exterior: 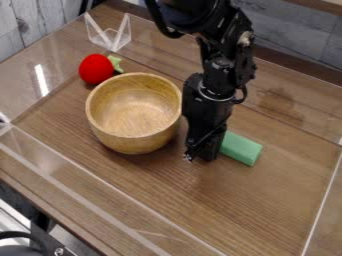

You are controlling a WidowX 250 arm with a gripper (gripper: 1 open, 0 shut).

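The black arm reaches down from the top centre, its gripper low over the table between a wooden bowl and a green block. The block lies to the gripper's right, its left end partly hidden by the dark fingers. Whether the fingers touch it, or have anything between them, is too dark to tell.
A red tomato-like object with a green top lies at the upper left, near a clear wire-like or plastic item. The wooden table is clear in front and on the right.
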